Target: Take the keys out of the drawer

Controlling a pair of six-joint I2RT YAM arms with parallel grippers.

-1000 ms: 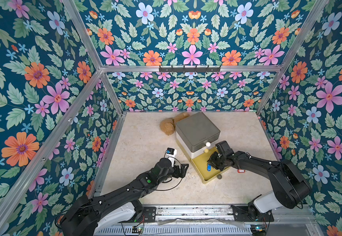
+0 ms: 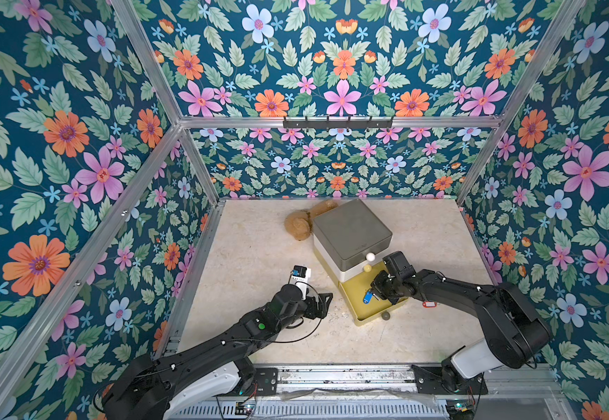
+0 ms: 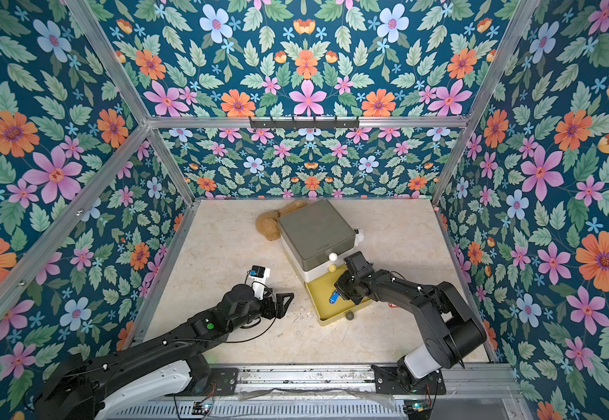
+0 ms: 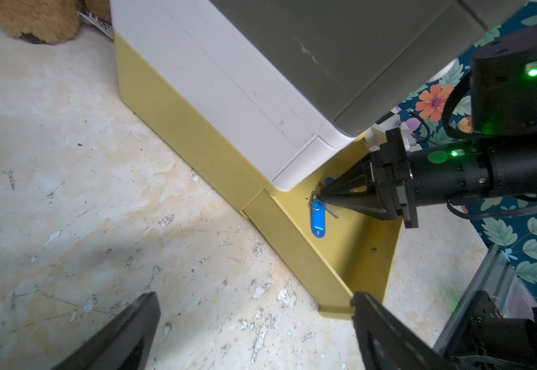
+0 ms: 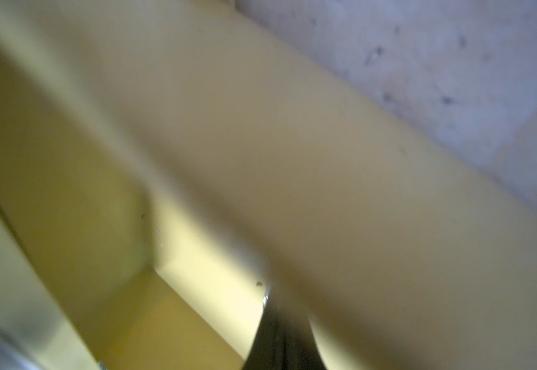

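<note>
The yellow drawer (image 2: 358, 308) is pulled out at the front of the grey-topped box (image 2: 352, 231). Inside it lie keys with a blue tag (image 4: 317, 219); a second blue piece shows partly behind my right gripper, whose fingers are down in the drawer at the keys, shut, with none clearly held. In the right wrist view its fingertips are blurred against the yellow walls. My left gripper hangs over the table left of the drawer, its fingers wide apart and open with nothing between them.
A brown plush toy (image 2: 297, 225) lies behind the box at left. A red tag (image 2: 429, 304) lies right of the drawer. A grey knob (image 2: 385, 315) sits on the drawer front. The table's left part is clear.
Both arms have shifted slightly. The blue tag in the drawer has moved a little to the left since a second ago. My right gripper has just closed its fingers at the keys in there, but caught none of them.
</note>
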